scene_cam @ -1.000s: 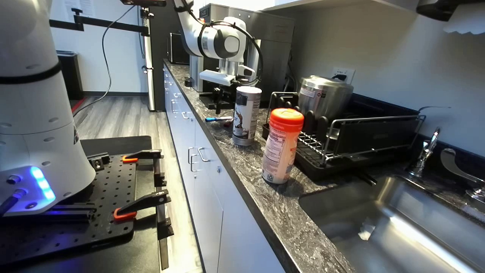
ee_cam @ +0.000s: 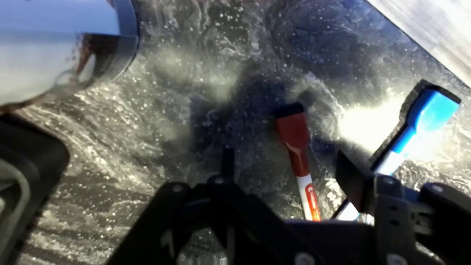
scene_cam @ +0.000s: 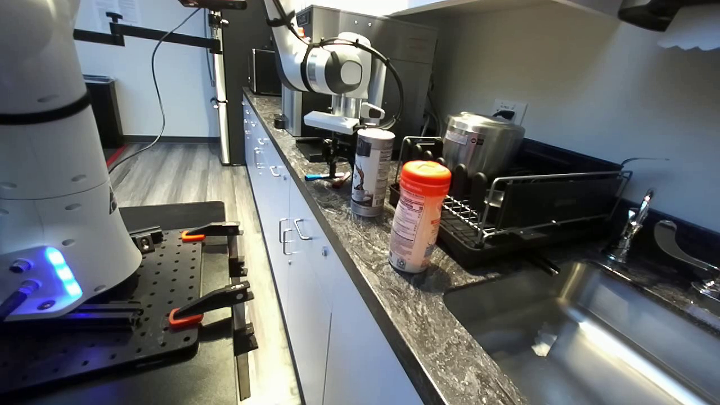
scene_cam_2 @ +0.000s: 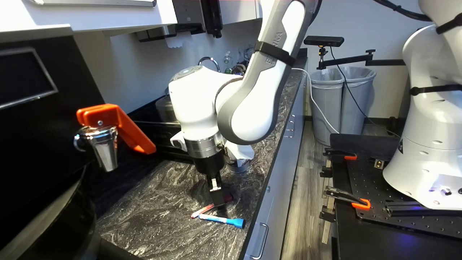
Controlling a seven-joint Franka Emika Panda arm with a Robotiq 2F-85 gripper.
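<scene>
A red-capped marker (ee_cam: 294, 132) lies on the dark stone counter, in the gap between my fingers as the wrist view looks down. My gripper is open, its two fingers apart. In exterior view 2 the gripper (scene_cam_2: 218, 203) points straight down, low over the red marker (scene_cam_2: 202, 211); contact with it cannot be made out. A blue marker (ee_cam: 431, 111) rests close by, on the right of the wrist view and partly behind a finger. Exterior view 1 shows the gripper (scene_cam: 332, 169) behind a grey-white canister (scene_cam: 372, 172).
The canister stands close to the arm. Nearer the sink (scene_cam: 574, 337) is a red-lidded bottle (scene_cam: 419, 216). A dish rack (scene_cam: 540, 202) with a steel pot (scene_cam: 480, 145) lines the wall. An orange-handled tap (scene_cam_2: 97, 116) juts out in exterior view 2. The counter drops off along the cabinets.
In exterior view 1 the gripper has come down toward the markers and slightly to the right. The canister has shifted a little to the right too.
</scene>
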